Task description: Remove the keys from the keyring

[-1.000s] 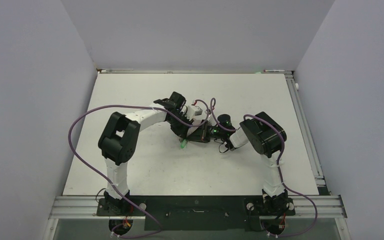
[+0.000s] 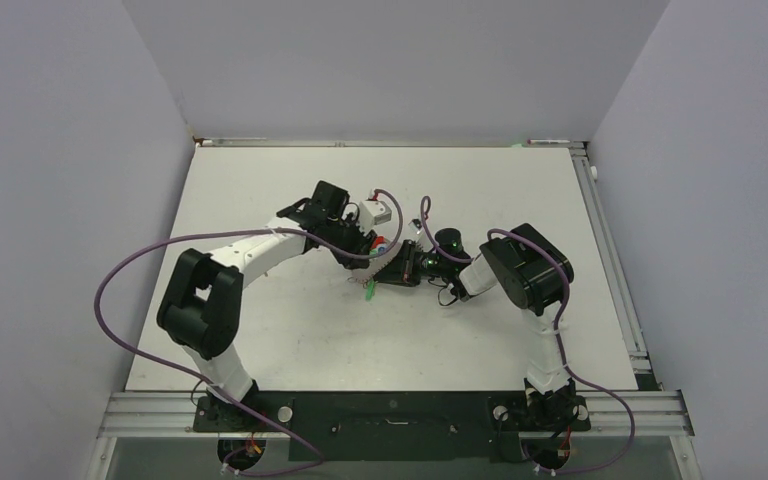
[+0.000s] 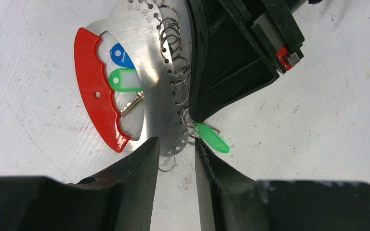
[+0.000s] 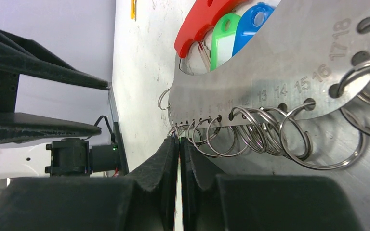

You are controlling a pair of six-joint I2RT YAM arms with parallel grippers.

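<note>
A steel keyring plate (image 3: 159, 96) with red grip (image 3: 96, 91) lies on the table, small rings along its edge, with blue (image 3: 120, 57) and green (image 3: 120, 79) tags in its opening. My right gripper is shut on something small at the ring edge, largely hidden by its fingers. A green key (image 3: 211, 138) pokes out beside it in the left wrist view. My left gripper hangs above the plate's lower end, fingers apart with nothing seen between them.
The white table (image 2: 290, 330) is mostly clear around both arms. Cables loop over the arms. Side walls and rails border the table.
My left arm has drawn back leftward from the keyring over the last second, uncovering more of it. The right arm has not visibly moved.
</note>
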